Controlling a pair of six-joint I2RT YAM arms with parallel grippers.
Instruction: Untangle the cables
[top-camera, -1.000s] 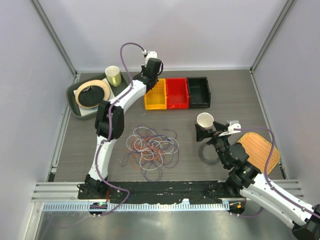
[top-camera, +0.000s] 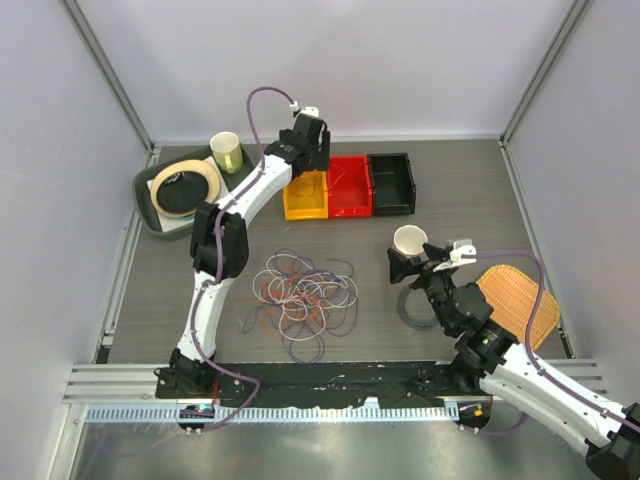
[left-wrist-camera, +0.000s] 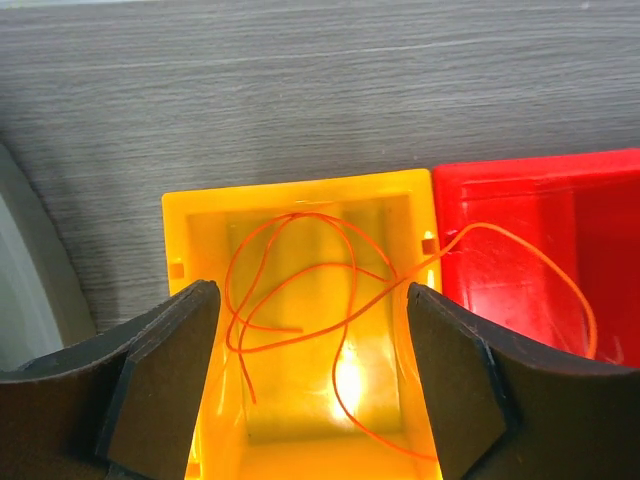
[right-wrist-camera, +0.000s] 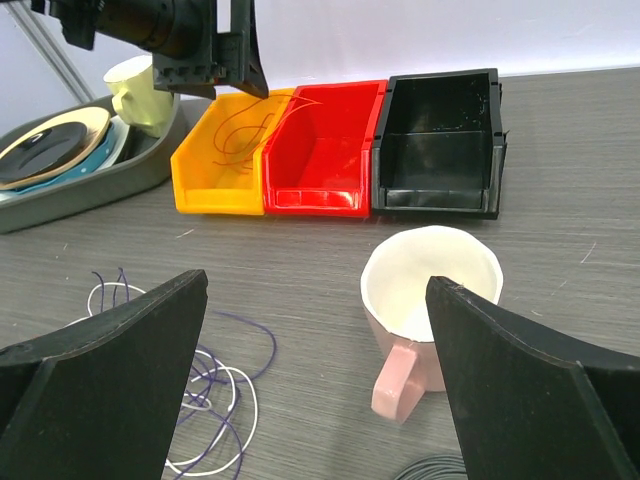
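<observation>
An orange cable lies loosely coiled in the yellow bin, one loop reaching over the wall into the red bin. Above the yellow bin, my left gripper has its fingers spread wide, the cable below and between them but not gripped. On the table's middle a tangle of white, purple and orange cables is spread flat; part of the tangle shows in the right wrist view. My right gripper stands open near the pink-handled white cup, empty.
The black bin adjoins the red one. A grey tub with plates and a yellow mug stands at the back left. The white cup, a grey cable coil and a woven board are on the right.
My left gripper shifted slightly right. The row of bins has slid slightly left. The right arm moved only a little.
</observation>
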